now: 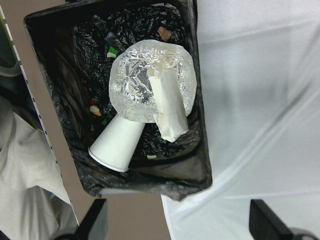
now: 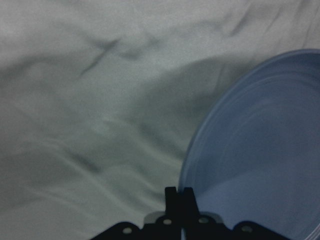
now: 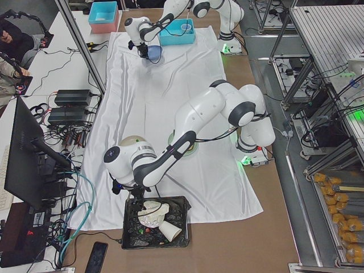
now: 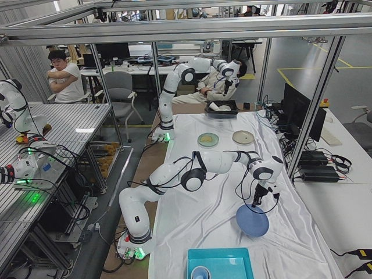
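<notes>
In the left wrist view, a black lined bin [image 1: 202,150] holds a crumpled clear container with foil [image 1: 130,85], a white rolled piece [image 1: 170,107] on it and a white paper cup [image 1: 117,142]. My left gripper hangs over it, open with nothing between its fingertips. My right gripper is shut on the rim of the blue plate [image 2: 255,150], over the white cloth. A green plate [image 4: 208,139] and a beige plate [image 4: 243,137] lie on the cloth.
A teal bin [image 4: 220,258] with a cup [image 4: 200,273] stands by the right arm's base. A monitor [image 3: 25,153] and cables line one long side. The cloth's middle between the two arms is largely clear.
</notes>
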